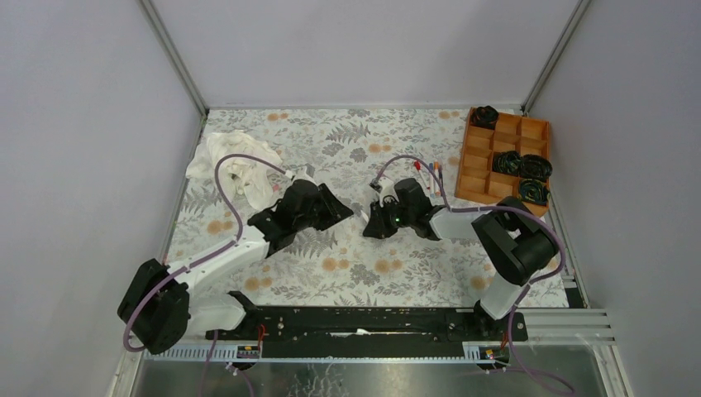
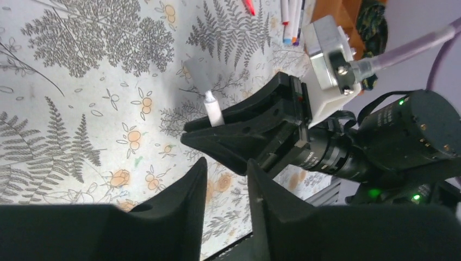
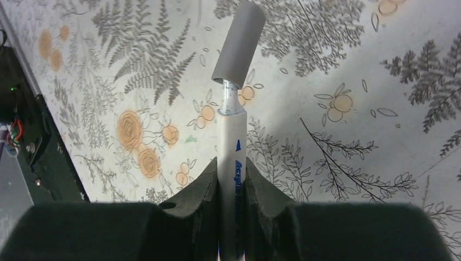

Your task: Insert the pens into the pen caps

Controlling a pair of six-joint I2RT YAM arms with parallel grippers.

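Note:
In the right wrist view my right gripper is shut on a white pen (image 3: 232, 141) with blue lettering. A grey pen cap (image 3: 239, 43) sits tilted on the pen's tip, with a stretch of the pen's neck showing below its rim. The left wrist view shows the same grey cap (image 2: 197, 75) leaning away from the line of the white pen (image 2: 213, 111). My left gripper stands apart from both, its fingers slightly parted and nothing between them. From above, the left gripper (image 1: 343, 208) is to the left of the right gripper (image 1: 380, 225).
Several other markers (image 1: 435, 179) lie beyond the right arm. A wooden compartment box (image 1: 468, 184) holding black coils stands at the far right. White cloth (image 1: 236, 165) lies at the back left. The patterned table (image 1: 331, 285) is clear in front.

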